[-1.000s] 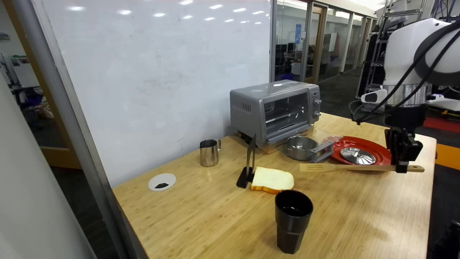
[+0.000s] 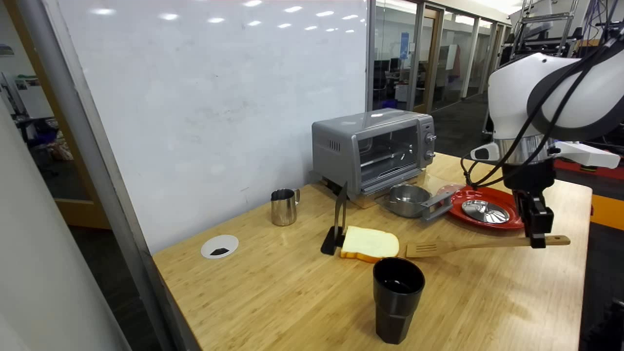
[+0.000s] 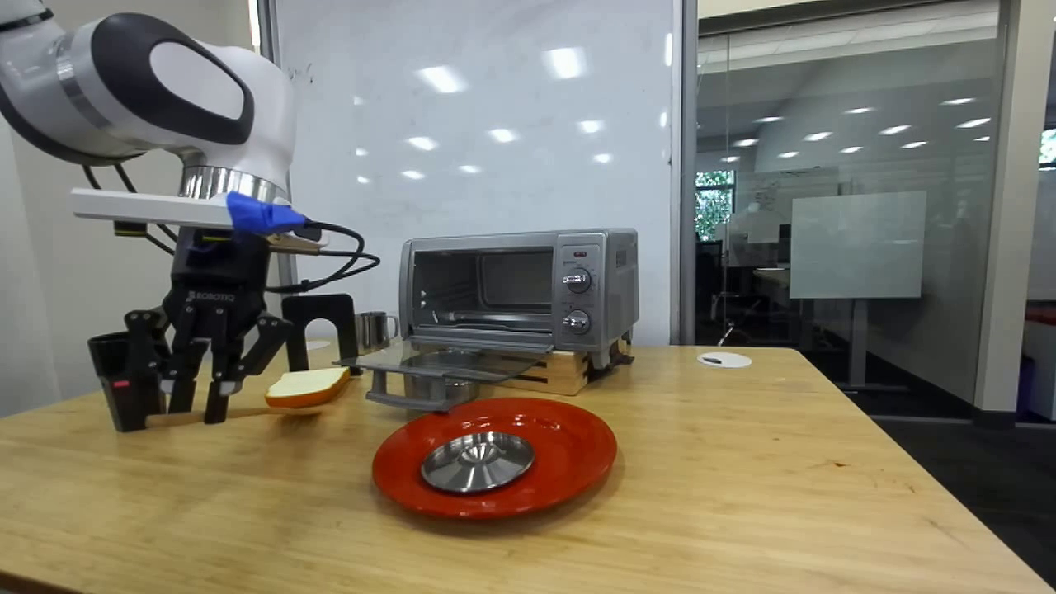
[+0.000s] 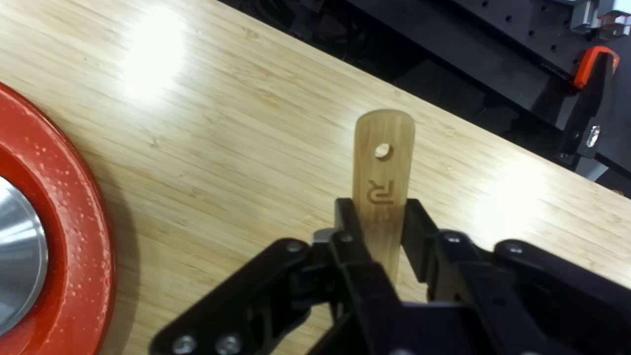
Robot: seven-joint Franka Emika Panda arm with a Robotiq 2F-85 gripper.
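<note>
A wooden spatula (image 2: 436,249) is held by its handle in my gripper (image 2: 536,241). From the wrist view, the handle's holed end (image 4: 384,133) sticks out beyond the gripper, whose two black fingers press on either side of it. The slotted blade points toward a slice of bread (image 2: 369,243) and lies just to its right in exterior view 1. Whether the blade touches the table cannot be told. In exterior view 2 the gripper's fingers hide only small parts of the spatula's handle.
A red plate (image 3: 584,460) holding a metal lid (image 3: 477,462) lies near the gripper. The toaster oven (image 2: 374,146) has its door down, with a metal pan (image 2: 406,201) in front. A black cup (image 2: 398,298), a black stand (image 2: 332,241) and a steel pitcher (image 2: 284,208) also stand here.
My gripper has moved down and slightly left in exterior view 1, carrying the spatula.
</note>
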